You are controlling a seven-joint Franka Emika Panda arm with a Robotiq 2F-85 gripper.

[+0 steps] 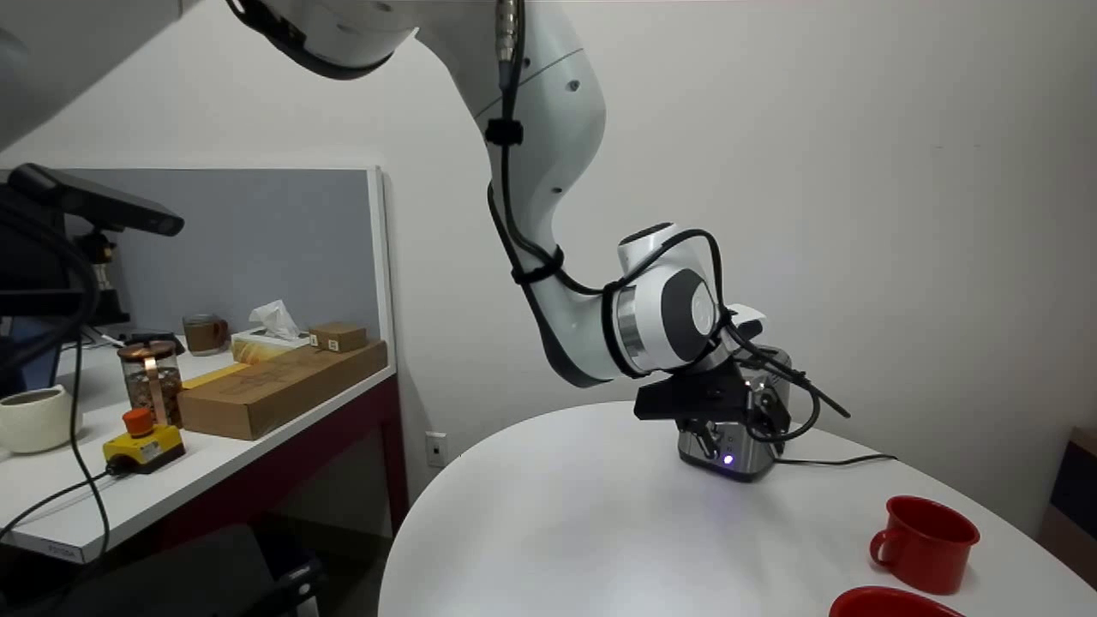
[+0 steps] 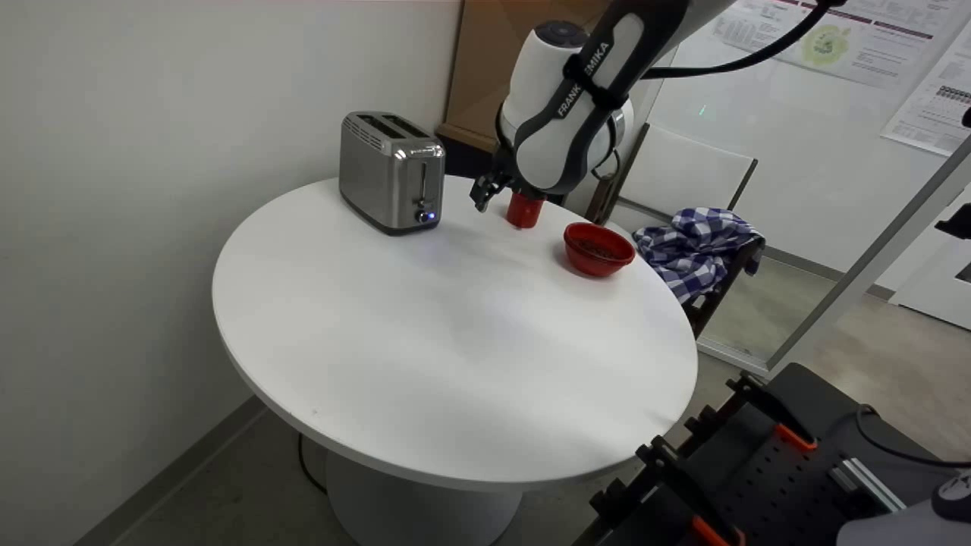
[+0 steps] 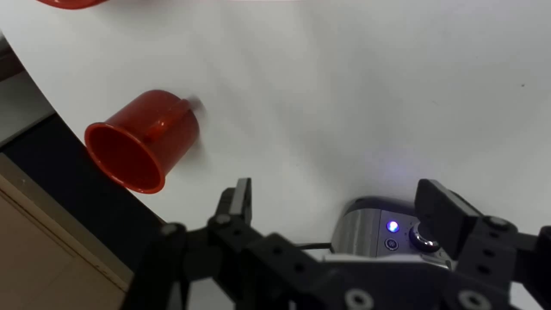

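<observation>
My gripper stands open in the wrist view, one dark finger (image 3: 240, 204) on each side and nothing held between them. In line with the gap lies the lower front of the silver toaster (image 3: 356, 232), with its lit button (image 3: 392, 226) and knob (image 3: 423, 238). Exterior view 1 has the gripper (image 1: 735, 434) low in front of the toaster, hiding much of it. From the other side, the gripper (image 2: 487, 192) hangs over the table to the right of the toaster (image 2: 382, 173), not touching it.
A red mug (image 3: 155, 129) stands upright near the table's edge. Close by is a red bowl (image 2: 596, 250) with small brown contents. The toaster's cord (image 1: 838, 459) runs across the round white table (image 1: 535, 514), whose middle is bare. A wall (image 1: 874, 257) rises behind.
</observation>
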